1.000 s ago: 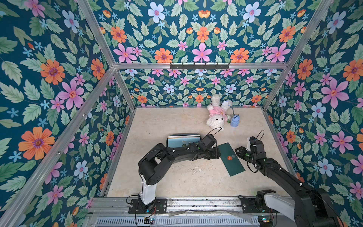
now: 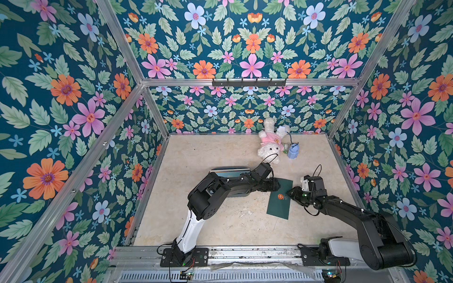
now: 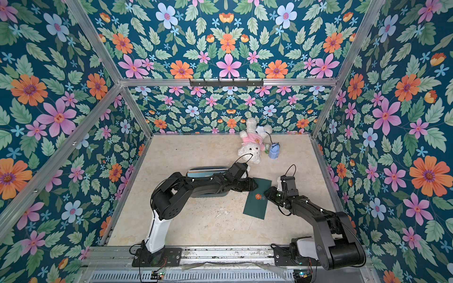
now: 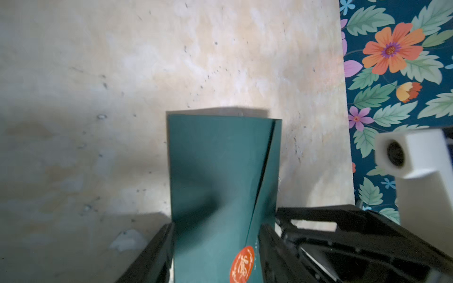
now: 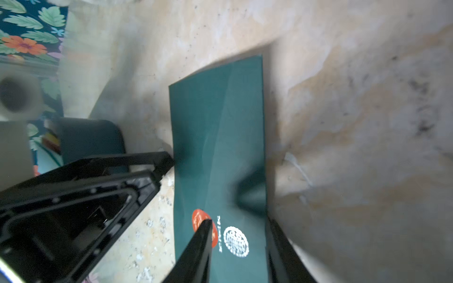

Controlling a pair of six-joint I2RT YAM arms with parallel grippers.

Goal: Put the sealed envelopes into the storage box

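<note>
A dark green envelope (image 2: 280, 207) with a round red seal lies on the table between my two grippers. In the left wrist view the fingers of my left gripper stand apart over the envelope (image 4: 212, 155), near its two long sides; its surface looks creased or bowed. My right gripper is also part open, its fingers straddling part of the envelope (image 5: 219, 141) and its right edge. Whether any finger presses on it cannot be told. The storage box (image 2: 211, 172), holding blue and pale envelopes, is partly hidden behind my left arm.
A white plush toy in pink (image 2: 270, 140) lies at the back, beside a small blue object (image 2: 293, 151). The grippers stand close together on either side of the envelope. The table's front and left parts are clear.
The envelope has turned, its near end swinging left. My right gripper has moved left towards it, and my left gripper has shifted slightly right and back over its far end.
</note>
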